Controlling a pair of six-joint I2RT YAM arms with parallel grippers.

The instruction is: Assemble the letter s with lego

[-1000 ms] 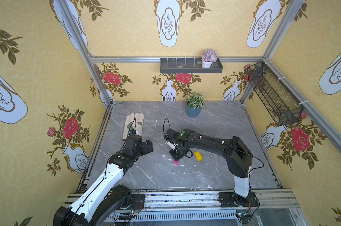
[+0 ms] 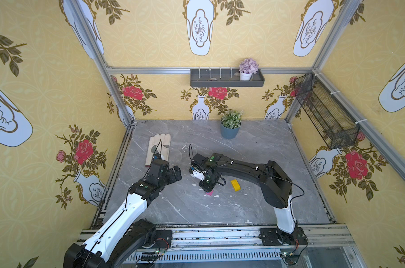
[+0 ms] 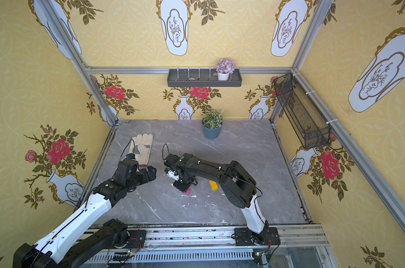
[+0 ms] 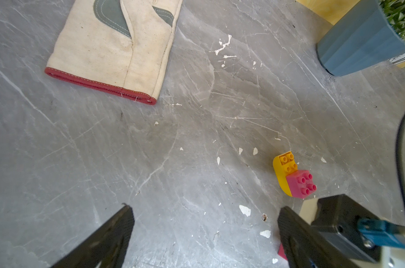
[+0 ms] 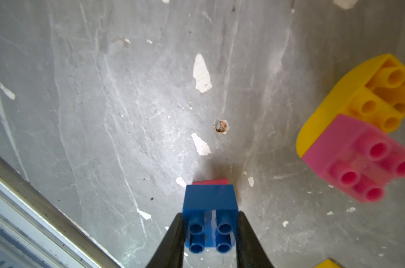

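Note:
In the right wrist view my right gripper is shut on a blue brick (image 5: 210,196), held over a red-pink brick (image 5: 210,181) that is mostly hidden beneath it; whether the two touch I cannot tell. To the right lies a joined pair: a yellow curved brick and a pink brick, also visible in the left wrist view. Another yellow brick (image 2: 236,185) lies right of the right gripper. My left gripper stands open with nothing between its fingers, over bare table at the left, apart from the bricks.
A folded glove (image 4: 108,67) lies at the back left. A potted plant (image 2: 229,131) stands near the back wall. A mesh basket (image 2: 327,116) hangs on the right wall. The table's back right and front are mostly clear.
The left arm has stayed where it was.

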